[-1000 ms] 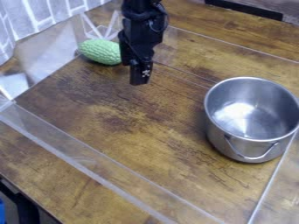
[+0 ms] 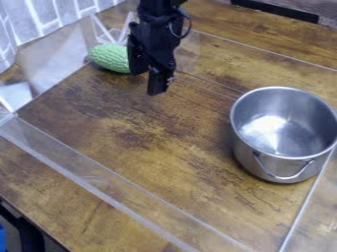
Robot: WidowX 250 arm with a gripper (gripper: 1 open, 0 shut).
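My black gripper [image 2: 153, 77] hangs low over the wooden table at the upper middle, pointing down. Right behind it to the left lies a pale green, bumpy oblong object [image 2: 110, 57], like a corn cob or gourd, partly hidden by the gripper. Whether the fingers are apart or closed is too small and dark to make out. A steel pot [image 2: 283, 136] with a wire handle stands at the right.
Clear plastic walls [image 2: 118, 187] run along the left and front of the wooden table [image 2: 145, 143]. The middle of the table is bare. A white grated surface shows at the top left.
My gripper has shifted very slightly at the same spot over the table. The green object and the pot have not moved.
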